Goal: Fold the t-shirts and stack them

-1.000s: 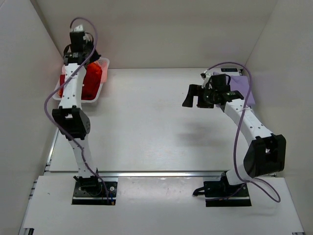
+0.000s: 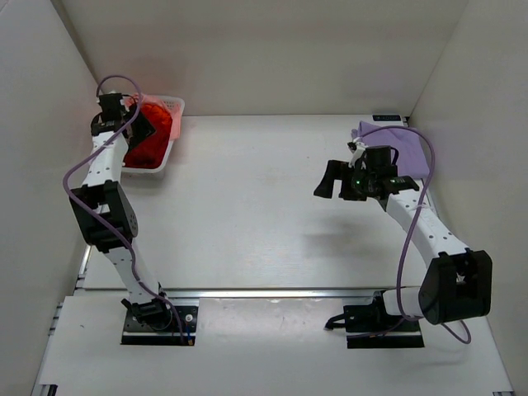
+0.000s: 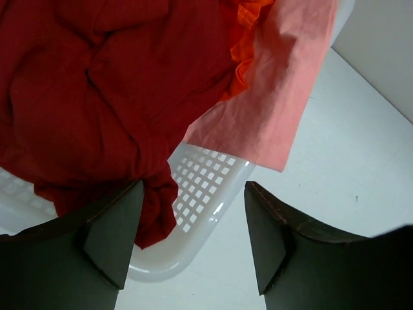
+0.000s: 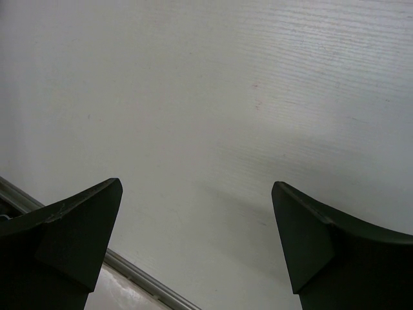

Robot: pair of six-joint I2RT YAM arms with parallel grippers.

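A white basket point(image 2: 176, 104) at the far left holds crumpled shirts. On top lies a dark red shirt point(image 3: 110, 90), with an orange one point(image 3: 242, 51) and a pink one point(image 3: 284, 77) beside it, the pink draped over the rim. Over the basket is my left gripper, its fingers apart; the red cloth reaches near its left finger, and nothing is seen gripped. A purple shirt point(image 2: 417, 157) lies flat at the back right, partly behind my right arm. My right gripper stands open above bare table, with nothing between its fingers.
The middle of the white table point(image 2: 247, 198) is clear. Walls close in the back and both sides. A metal rail point(image 2: 264, 293) runs along the front. A small dark object point(image 2: 386, 118) sits at the back right edge.
Over the last second my left arm shifted left, its gripper now lower over the basket. The right arm moved only slightly.
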